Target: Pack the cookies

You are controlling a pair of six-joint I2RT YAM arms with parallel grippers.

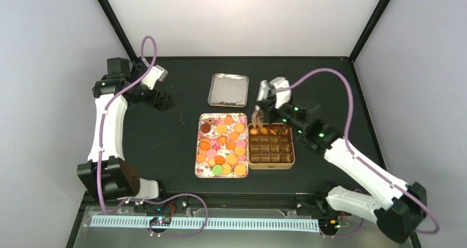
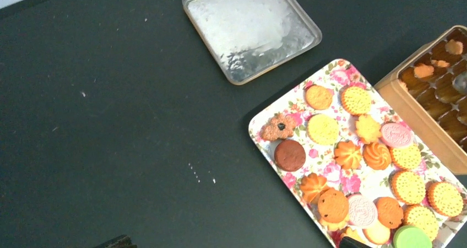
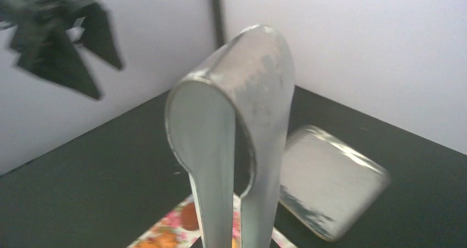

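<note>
The flowered tray is covered with round and flower-shaped cookies, among them a green one and a brown one. Directly right of it stands the brown compartment box, with orange cookies in its far row and its nearer cells empty. Metal tongs rise, bend up, between the fingers of my right gripper, which is shut on them. Blurred tong tips hang over the box's far left corner; nothing clear shows between them. My left gripper stands open and empty, left of the trays.
An empty silver tray lies behind the flowered tray. Bare black tabletop stretches between my left gripper and the trays. The right arm reaches past the box's right side.
</note>
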